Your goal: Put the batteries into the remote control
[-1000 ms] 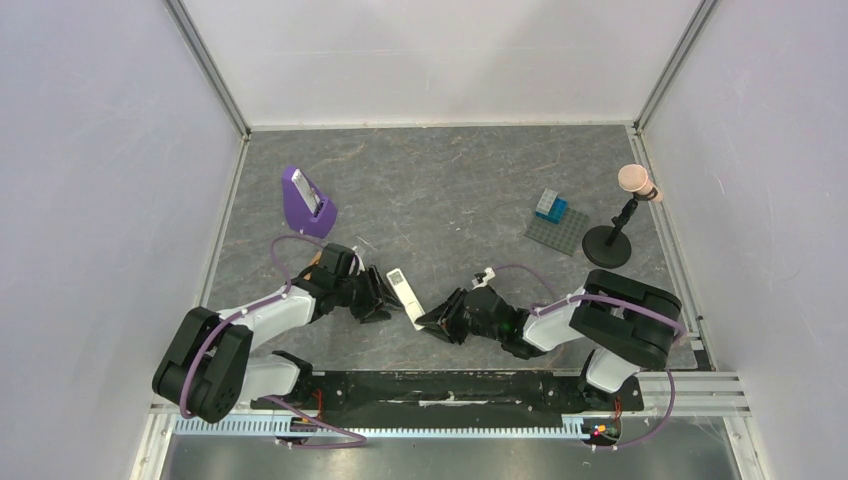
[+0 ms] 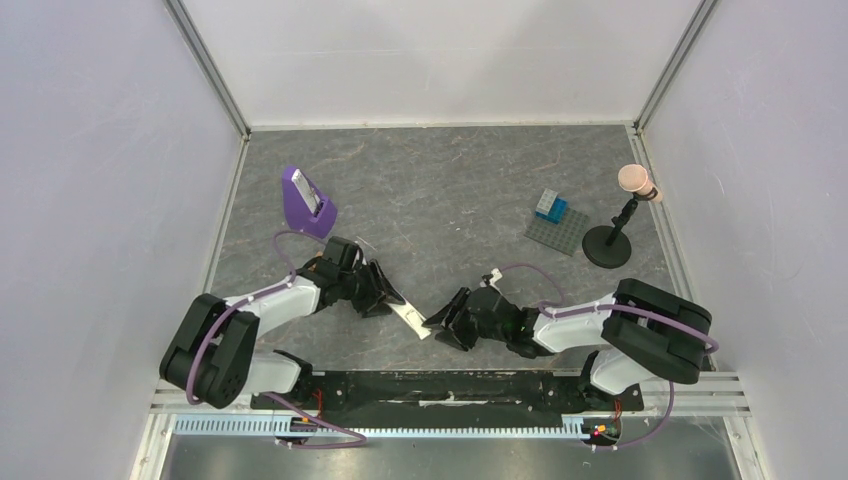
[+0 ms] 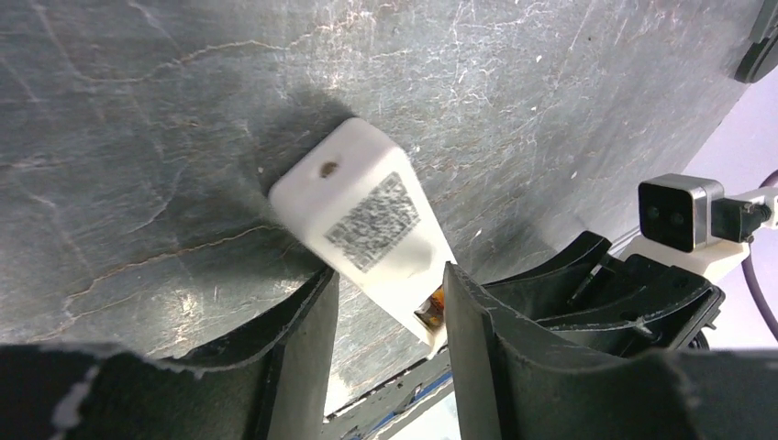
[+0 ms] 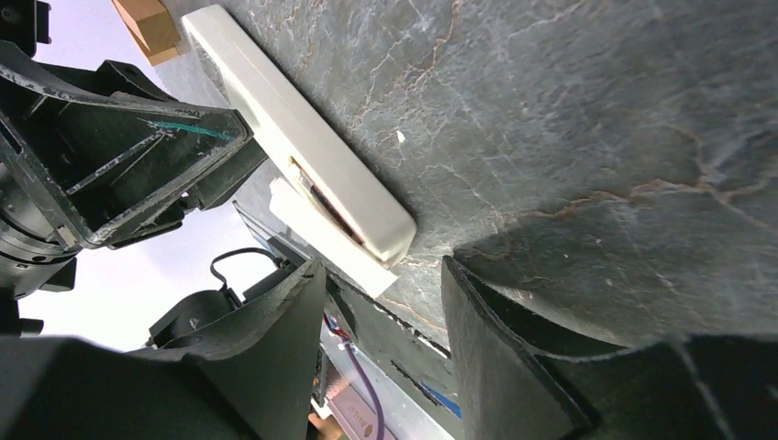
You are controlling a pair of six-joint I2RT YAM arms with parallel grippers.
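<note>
The white remote [image 2: 410, 315] lies on the grey surface between my two grippers. In the left wrist view the remote [image 3: 372, 211] has a printed patch, and a small opening at its far end shows something copper and dark. My left gripper is part open at the remote, its fingertips on either side of it. In the right wrist view the remote [image 4: 312, 156] has a pale strip along its side, partly loose. My right gripper stands part open just short of the remote's end, nothing visibly between its fingers.
A purple holder [image 2: 310, 215] is at back left. A grey plate [image 2: 555, 232] with a blue block and a lamp [image 2: 607, 246] are at back right. A wooden block [image 4: 147, 23] lies beyond the remote. The middle back is clear.
My left gripper has moved slightly toward the remote. The remote has turned and shifted a little right and down. My right gripper has edged right, away from the remote's end.
</note>
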